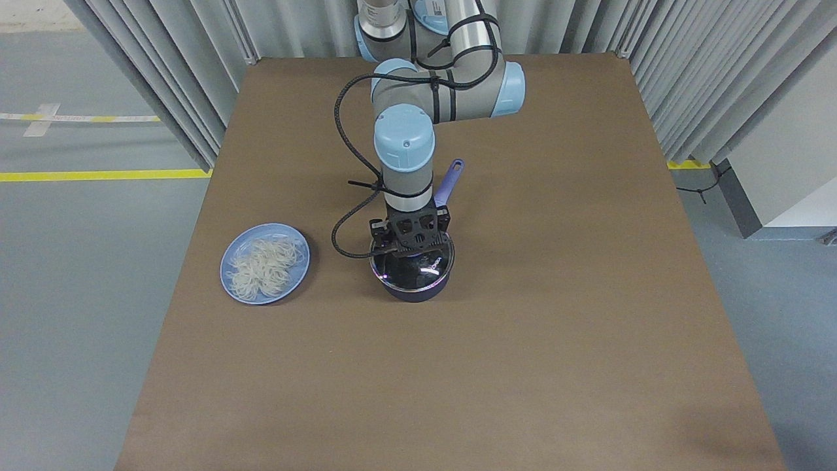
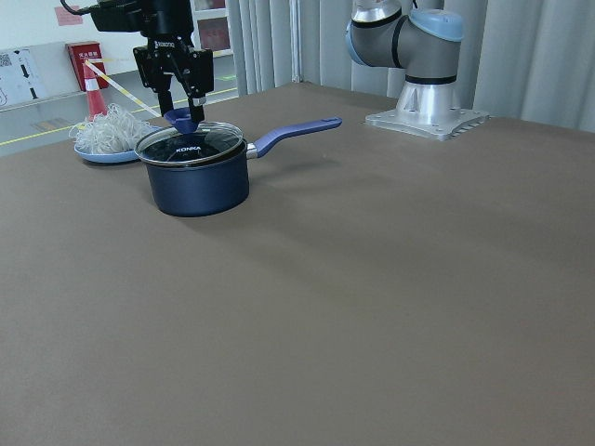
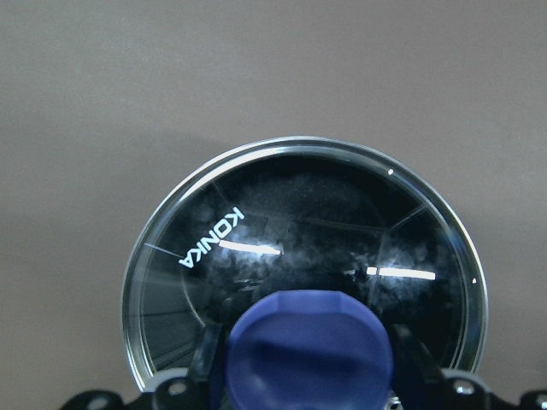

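A dark blue pot [image 2: 200, 193] with a purple handle [image 1: 451, 180] stands on the table, its glass lid [image 3: 303, 205] resting on top. My gripper [image 2: 181, 110] is low over the lid, its fingers on either side of the blue lid knob [image 3: 309, 350]; in the wrist view they appear to touch the knob's sides, but whether they are closed on it I cannot tell. A blue plate [image 1: 239, 294] of white noodles [image 1: 261, 267] sits left of the pot in the front view.
The brown table [image 1: 549, 330] is otherwise clear, with free room right of the pot and toward the front. The robot base [image 2: 428, 121] stands at the back.
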